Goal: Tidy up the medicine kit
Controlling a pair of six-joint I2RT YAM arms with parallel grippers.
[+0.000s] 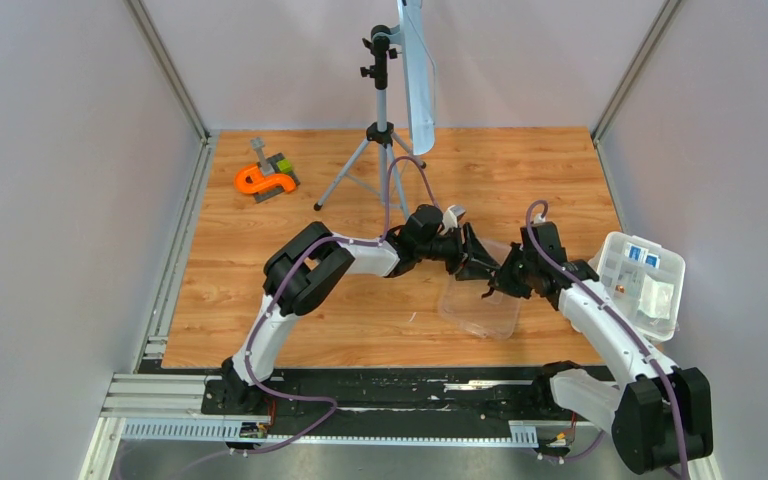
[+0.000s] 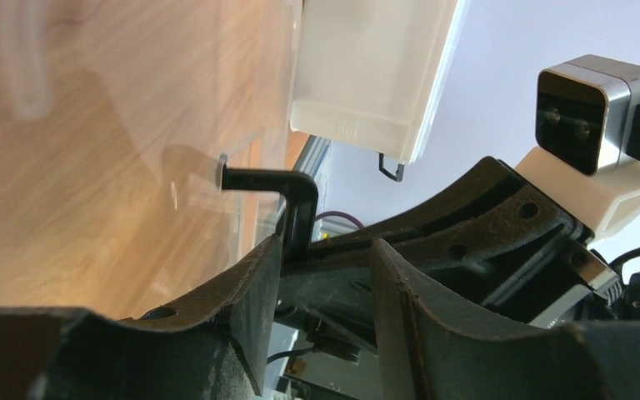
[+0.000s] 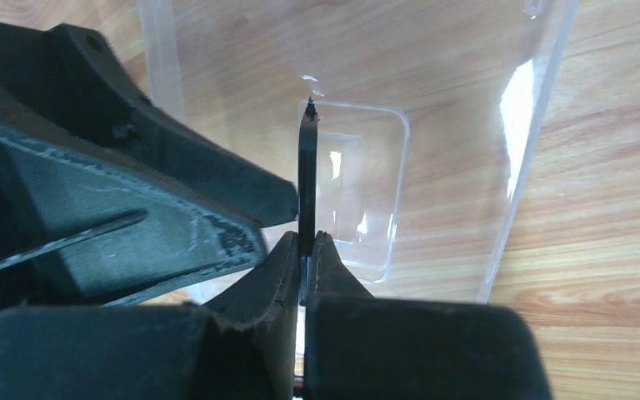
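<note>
A slim black handle point(image 2: 271, 182) has one end at a clear plastic lid point(image 3: 458, 183). In the right wrist view this handle point(image 3: 307, 179) appears nearly edge-on, its lower end between the fingertips of my right gripper, which is shut on it. My left gripper has a gap between its fingers, and the handle shows in that gap, nearer the left finger point(image 2: 254, 279). From above, both grippers meet over the clear lid point(image 1: 485, 318) and largely hide the handle.
A white medicine box point(image 1: 615, 250) with packets inside stands at the right edge, beside the right arm. The tripod point(image 1: 382, 130) stands behind the left gripper. An orange clamp point(image 1: 260, 182) lies far left. The front left part of the table is clear.
</note>
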